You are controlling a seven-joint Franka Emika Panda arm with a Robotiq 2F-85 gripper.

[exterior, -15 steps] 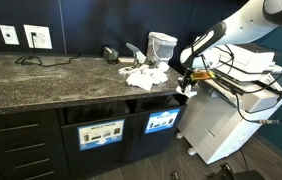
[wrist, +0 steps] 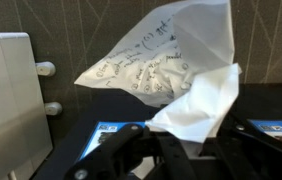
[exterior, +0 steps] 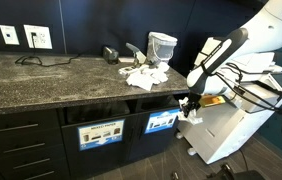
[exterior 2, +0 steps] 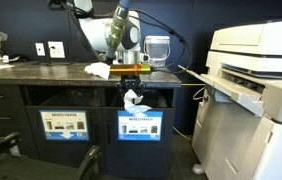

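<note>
A crumpled white sheet of paper point(wrist: 141, 65) with handwriting fills much of the wrist view. My gripper is shut on its lower end, and the paper partly covers the fingertips. In exterior view 2 the gripper point(exterior 2: 129, 90) is just below counter height, and the paper point(exterior 2: 134, 106) hangs at the top of the right-hand bin point(exterior 2: 153, 146) marked mixed paper. From the side, the paper point(exterior: 191, 116) shows beyond the counter's right end. Whether it is directly over the bin's opening I cannot tell.
More crumpled white paper point(exterior: 146, 76) lies on the dark countertop point(exterior: 56, 85). A second labelled bin point(exterior 2: 65, 148) stands to the left in exterior view 2. The large white printer point(exterior 2: 243, 110) is close on the right. Open floor point(exterior 2: 186, 160) shows between them.
My arm has come down and slightly toward the right in exterior view 1. The paper has gone down with the gripper, from about counter height to below it.
</note>
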